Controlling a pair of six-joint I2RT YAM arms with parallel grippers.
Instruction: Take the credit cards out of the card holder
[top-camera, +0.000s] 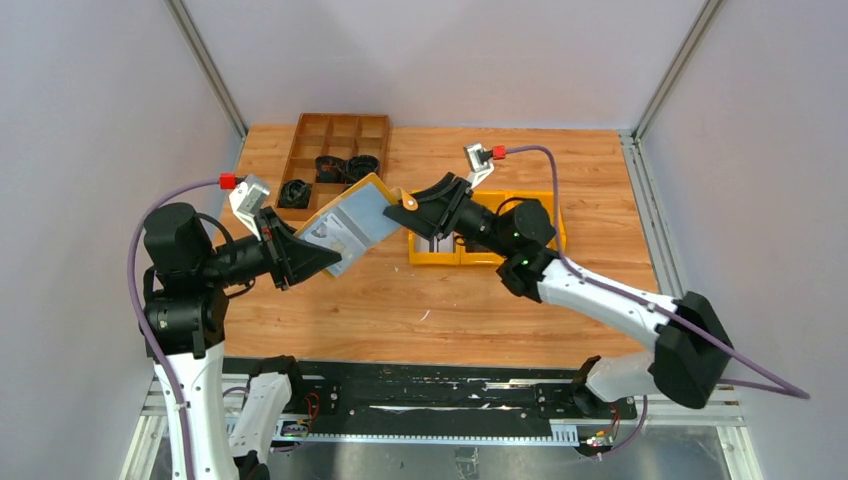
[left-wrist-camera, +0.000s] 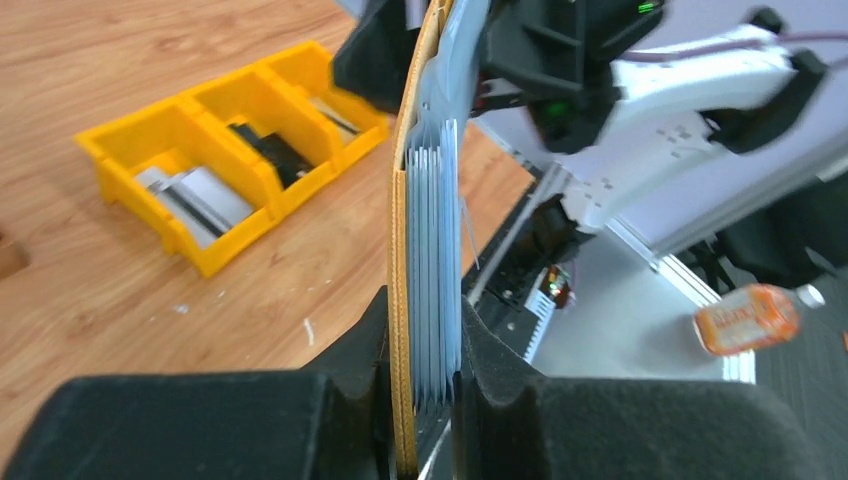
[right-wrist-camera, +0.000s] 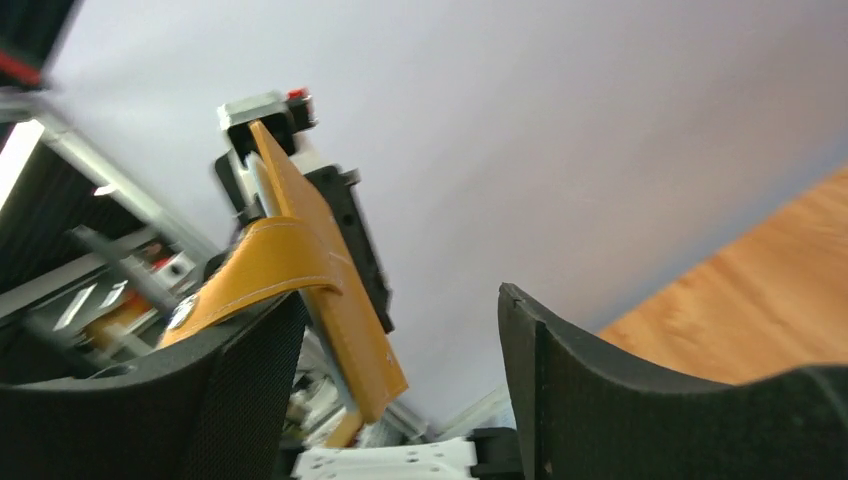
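An orange card holder (top-camera: 362, 216) with clear sleeves is held up above the table. My left gripper (top-camera: 322, 256) is shut on its lower left part. In the left wrist view the holder (left-wrist-camera: 424, 230) stands edge-on, its stack of sleeves upright between the fingers. My right gripper (top-camera: 402, 208) is at the holder's right edge, by the strap with a snap. Seen from the right wrist, that gripper is open, and the orange strap (right-wrist-camera: 270, 262) lies close against its left finger. Whether they touch I cannot tell.
Behind the right arm is a yellow tray (top-camera: 435, 257) with compartments; light and dark cards or flat pieces (left-wrist-camera: 207, 195) lie in it. A wooden divided box (top-camera: 330, 125) with black cables stands at the back left. The table front (top-camera: 450, 320) is mostly clear.
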